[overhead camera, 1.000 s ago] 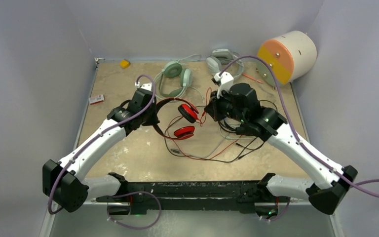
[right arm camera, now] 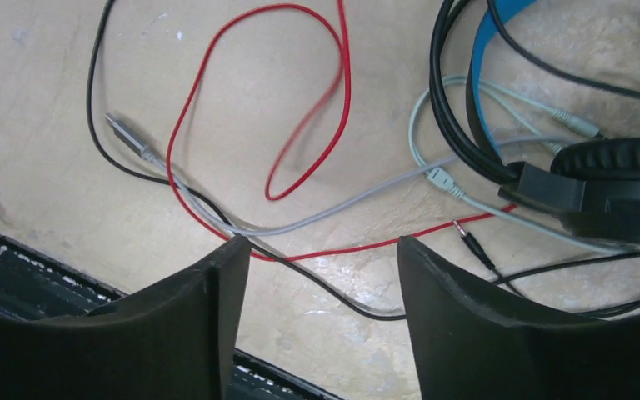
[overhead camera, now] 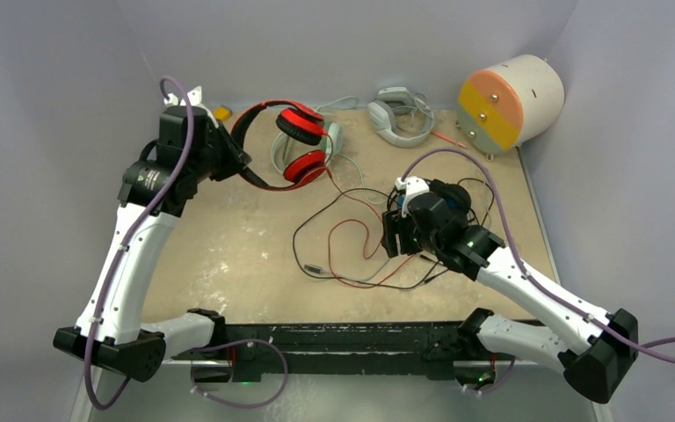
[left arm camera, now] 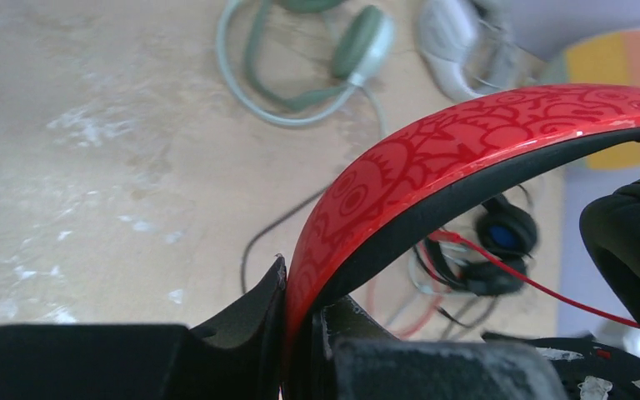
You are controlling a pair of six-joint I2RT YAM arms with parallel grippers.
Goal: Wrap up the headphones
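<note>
Red and black headphones [overhead camera: 306, 166] hang in the air at the left of the table, their headband [left arm camera: 433, 158] clamped in my left gripper [overhead camera: 244, 160]. Their thin red cable [overhead camera: 366, 230] runs down from an ear cup toward the table's middle. In the right wrist view that red cable [right arm camera: 349, 83] lies in a loose loop, crossing a black cable and a grey one. My right gripper is open above the table, its fingers [right arm camera: 225, 283] apart with cables seen below and beyond the gap. No cable visibly sits between its fingertips.
Black and blue headphones [right arm camera: 633, 183] lie right beside my right gripper with tangled cables. Mint headphones [left arm camera: 365, 50] and white headphones [overhead camera: 400, 117] lie at the back. A coloured drum [overhead camera: 510, 105] stands back right. The front left of the table is clear.
My left gripper has carried the red headphones up, back and to the left. The right gripper has come down and forward and opened; the red cable that ran to it now lies loose.
</note>
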